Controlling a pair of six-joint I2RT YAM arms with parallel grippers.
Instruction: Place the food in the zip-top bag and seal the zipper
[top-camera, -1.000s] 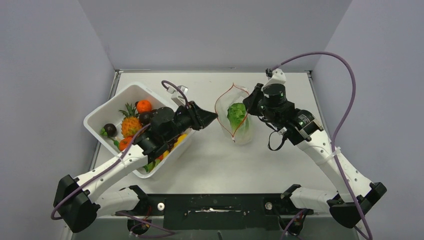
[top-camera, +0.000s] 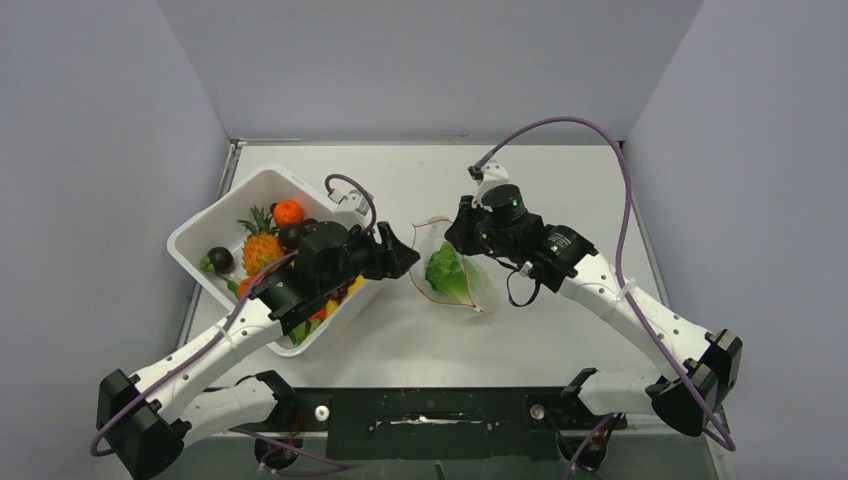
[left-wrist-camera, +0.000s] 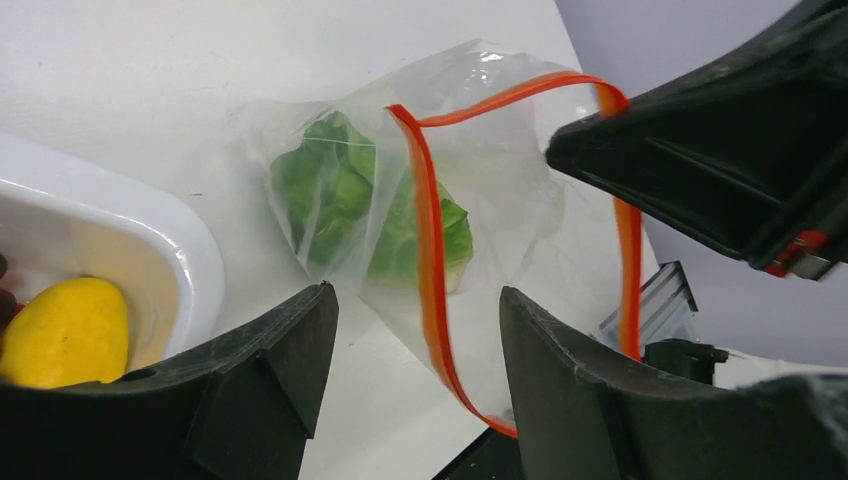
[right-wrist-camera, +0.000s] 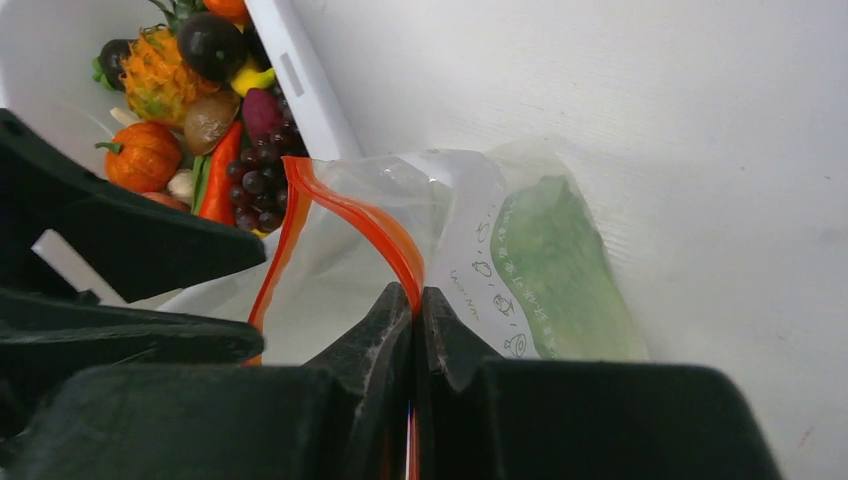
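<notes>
The clear zip top bag (top-camera: 480, 290) with orange zipper stands at the table's middle, its mouth gaping, a green leafy lettuce (top-camera: 445, 268) inside. My right gripper is shut on the bag's zipper edge. My left gripper is open just left of the bag; in the left wrist view the near strip of orange zipper (left-wrist-camera: 432, 260) shows between and beyond its fingers, not clearly held.
A white bin (top-camera: 205, 225) of mixed produce, with pineapple, peppers and grapes, fills the table's left side, close beside the bag. Bare table (top-camera: 430, 170) lies behind and in front of the bag.
My right gripper has moved left with the bag, bringing it closer to the bin and to my left gripper, which has shifted only a little.
</notes>
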